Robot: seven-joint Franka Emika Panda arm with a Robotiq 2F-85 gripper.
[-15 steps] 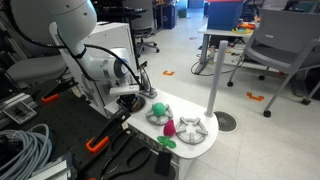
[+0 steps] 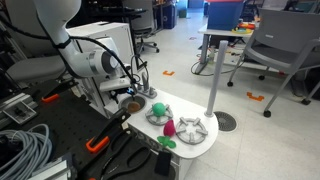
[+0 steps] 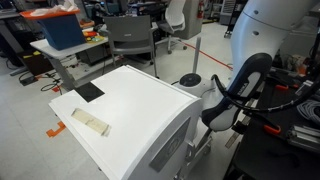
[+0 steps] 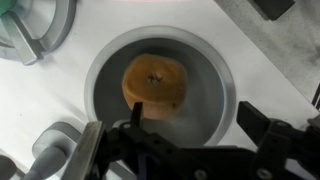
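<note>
A round grey pan fills the middle of the wrist view. Inside it lies a rounded orange-brown object with a small dark dimple on top, towards the pan's upper left in that view. My gripper is open above the pan, its dark fingers wide apart, and nothing is held between them. In exterior view 1 the gripper hangs just over the pan, where the brown object also shows. From exterior view 2 the pan's contents are hidden.
On the white top, a green round object sits on one burner grate, with another grate bare. A red object with green leaves lies near the front. A white post rises at the right; loose cables lie on the dark table.
The gripper has lifted slightly from low over the pan, leaving the brown object more visible in exterior view 1. The green and red objects have stayed put.
</note>
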